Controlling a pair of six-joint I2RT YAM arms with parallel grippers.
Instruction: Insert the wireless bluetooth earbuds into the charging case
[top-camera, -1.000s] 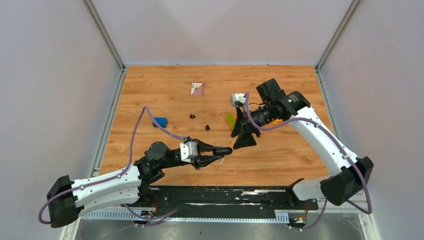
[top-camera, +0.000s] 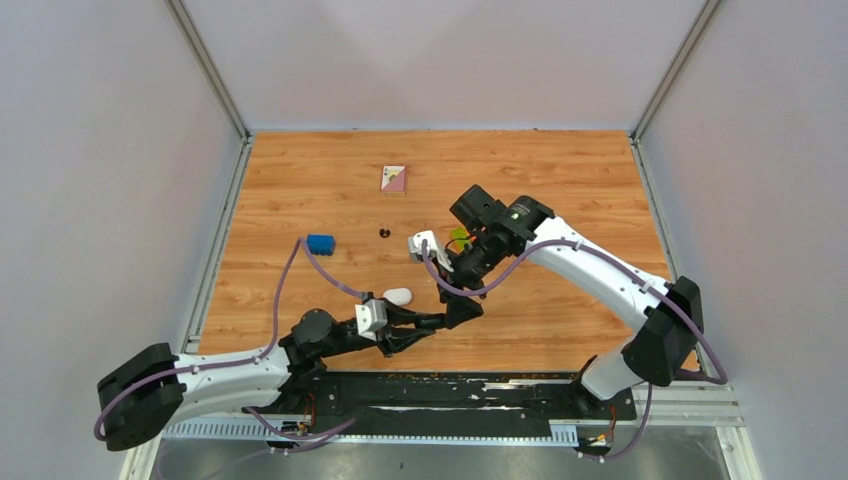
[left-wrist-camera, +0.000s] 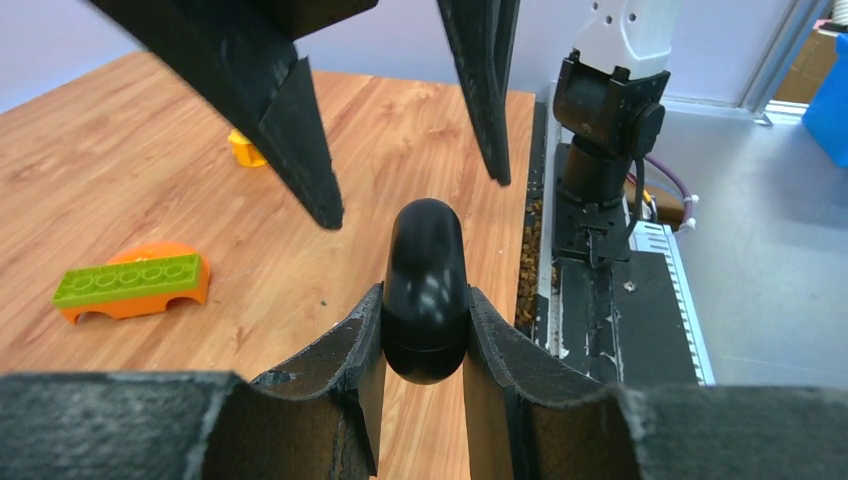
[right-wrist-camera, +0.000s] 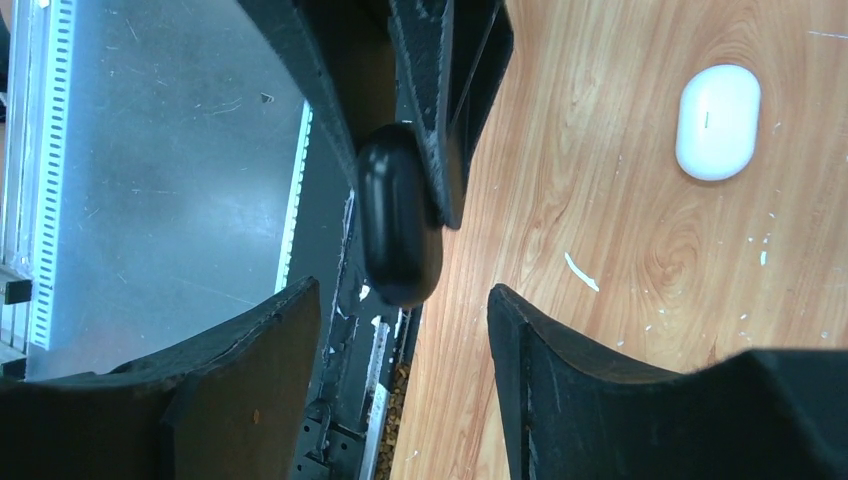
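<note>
My left gripper is shut on the black earbud case (left-wrist-camera: 424, 270), held upright toward the other arm in the left wrist view. My right gripper is open, its fingertips either side of and just short of the case, not touching it as far as shows. In the top view both grippers meet over the front middle of the table. A white rounded object (right-wrist-camera: 717, 120) lies on the table. Small dark pieces (top-camera: 384, 233), possibly earbuds, lie near the middle, too small to tell.
A blue block (top-camera: 320, 244) sits left, a pink-and-white card (top-camera: 393, 178) at the back. Green-orange bricks (left-wrist-camera: 130, 285) and a yellow piece (left-wrist-camera: 246, 150) lie on the right side. The back of the table (top-camera: 560, 160) is mostly clear.
My right gripper has moved left and toward the front, up to the case. My left gripper has moved slightly left and down since a second ago, still holding it.
</note>
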